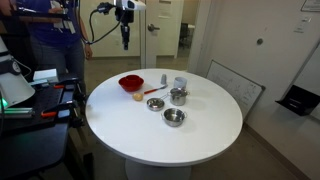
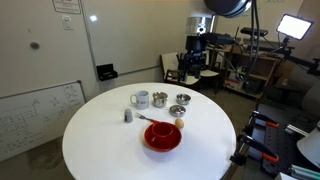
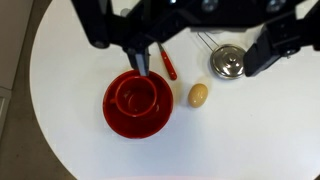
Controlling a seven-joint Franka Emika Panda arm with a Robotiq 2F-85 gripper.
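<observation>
My gripper (image 1: 125,42) hangs in the air above and behind the table, open with nothing between its fingers. In the wrist view its dark fingers (image 3: 140,62) stand wide apart over the tabletop. Below lies a red bowl (image 3: 113,118) with a smaller red cup (image 3: 136,97) inside it. A tan egg-like item (image 3: 197,95) rests on the table beside the bowl. Close to it are a red-handled utensil (image 3: 167,62) and a round metal dish (image 3: 227,62).
On the round white table (image 1: 125,125) also stand a lidded metal pot (image 1: 178,97), a metal bowl (image 1: 174,117), a white mug (image 2: 142,100) and a small grey shaker (image 2: 128,116). The table's front is clear. A person stands at the left in exterior view 1.
</observation>
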